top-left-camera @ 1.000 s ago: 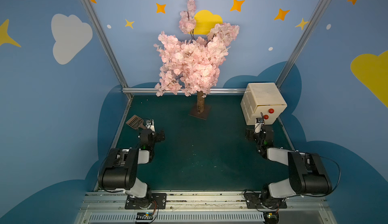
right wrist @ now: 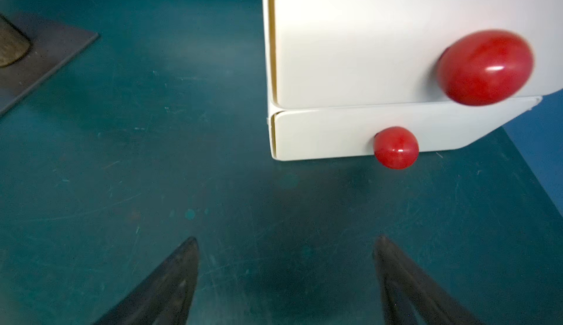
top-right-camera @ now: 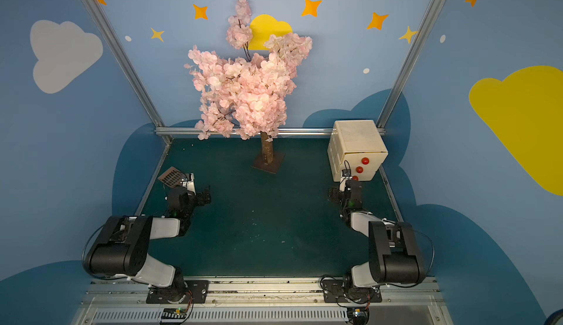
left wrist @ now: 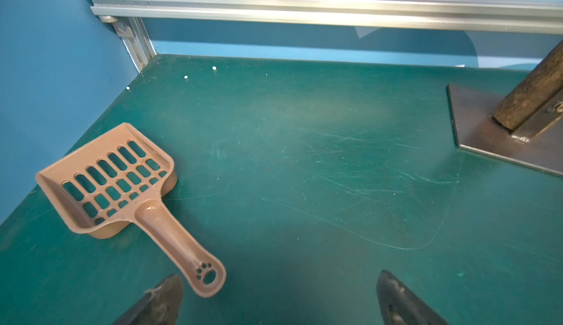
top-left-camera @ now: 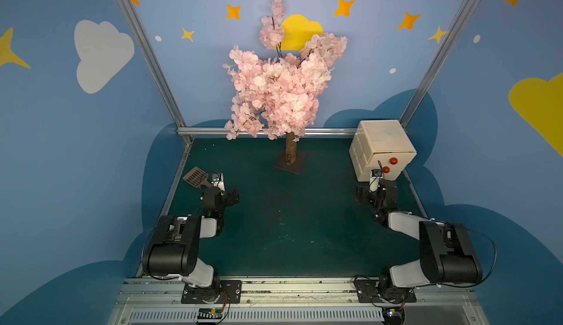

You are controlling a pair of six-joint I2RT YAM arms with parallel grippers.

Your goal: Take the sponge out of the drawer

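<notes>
A white drawer cabinet with red round knobs stands at the back right, its drawers shut. In the right wrist view, one red knob sits on an upper drawer front and a smaller knob on the bottom drawer. No sponge shows in any view. My right gripper is open in front of the cabinet, empty, apart from the knobs. Over on the left, my left gripper also stands open and empty, close to a scoop's handle.
The brown slotted scoop lies on the green floor by the left wall. A pink blossom tree rises from a flat metal base at back centre. Between the arms the floor is clear.
</notes>
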